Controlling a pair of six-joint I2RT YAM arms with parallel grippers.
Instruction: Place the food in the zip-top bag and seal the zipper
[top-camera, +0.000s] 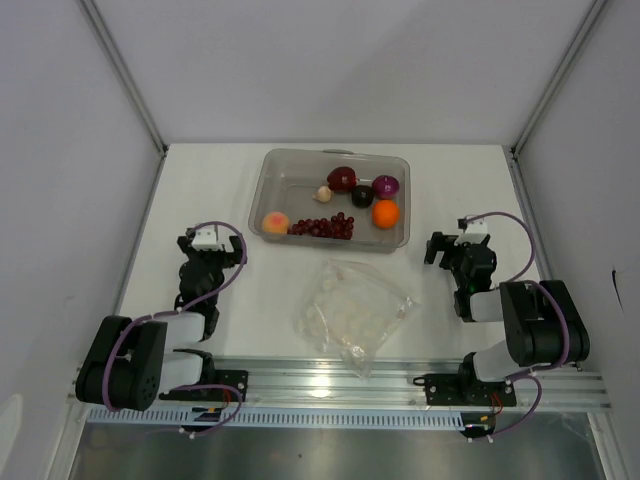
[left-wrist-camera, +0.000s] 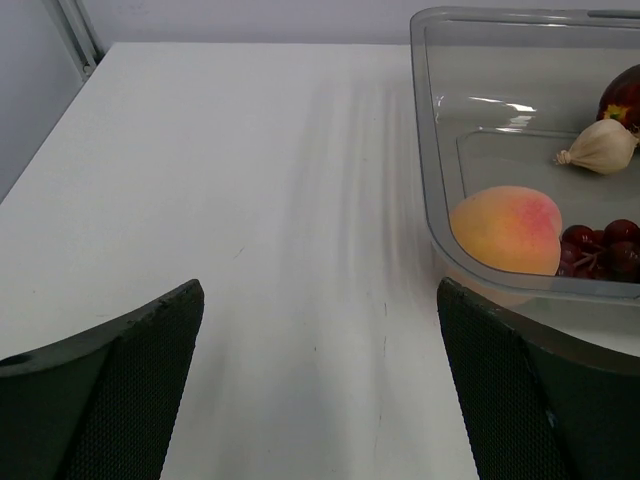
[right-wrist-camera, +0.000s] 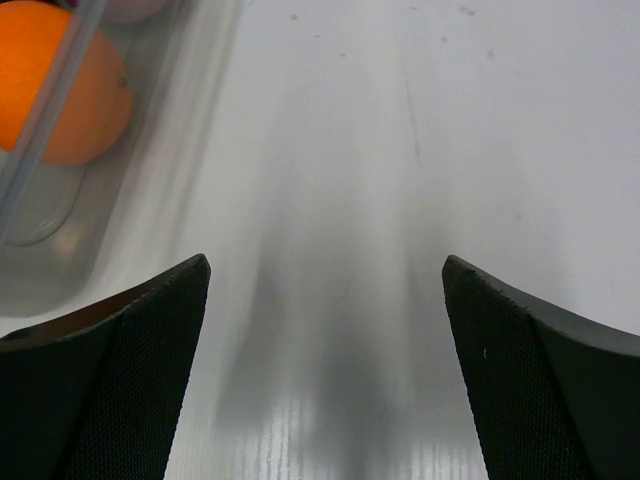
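A grey plastic bin (top-camera: 300, 180) holds a peach (top-camera: 275, 222) (left-wrist-camera: 505, 228), a small onion (top-camera: 323, 194), red grapes (top-camera: 322, 227), a dark red fruit (top-camera: 341, 179), a dark round item (top-camera: 362, 195), a purple onion (top-camera: 386, 186) and an orange (top-camera: 385, 213). A clear zip bag (top-camera: 355, 310) lies flat on the table in front of it. My left gripper (top-camera: 210, 245) is open and empty, left of the bin. My right gripper (top-camera: 448, 245) is open and empty, just right of the bin.
The white table (top-camera: 200, 170) has free room on both sides of the bin and around the bag. Walls border it at the back and sides, and a metal rail (top-camera: 320, 367) runs along the front edge.
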